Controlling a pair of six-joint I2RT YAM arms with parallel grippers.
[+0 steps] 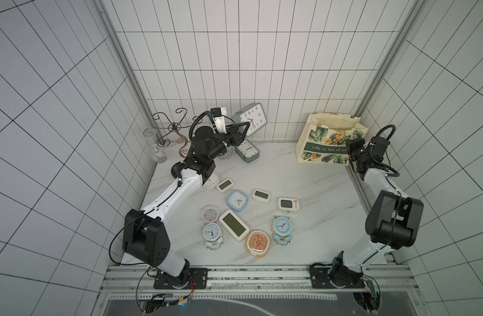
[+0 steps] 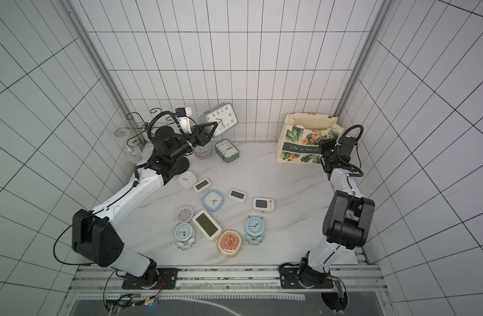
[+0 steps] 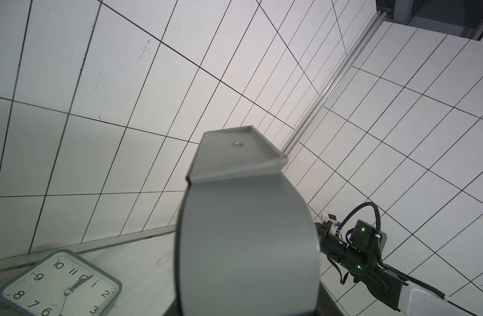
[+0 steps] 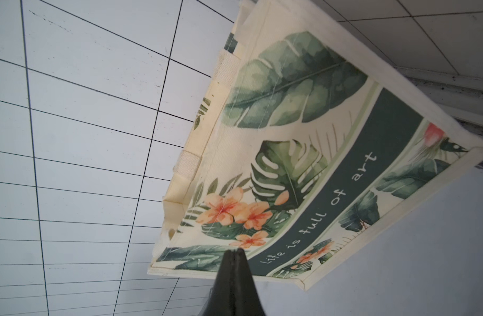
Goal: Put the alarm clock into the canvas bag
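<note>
My left gripper [image 1: 242, 129] is raised at the back left, shut on a grey square alarm clock [image 1: 256, 115] with a white face. The clock's grey body [image 3: 246, 237] fills the middle of the left wrist view. The canvas bag [image 2: 304, 147], cream with leaves and orange flowers, stands at the back right with its top open. My right gripper is shut with nothing between its fingers, at the bag's front, pointing at its printed side.
Another grey clock [image 1: 247, 153] sits below the held one. Several clocks and timers cover the front middle of the table [image 1: 320, 194]. A wire stand and glass stand at the left back. The table before the bag is clear.
</note>
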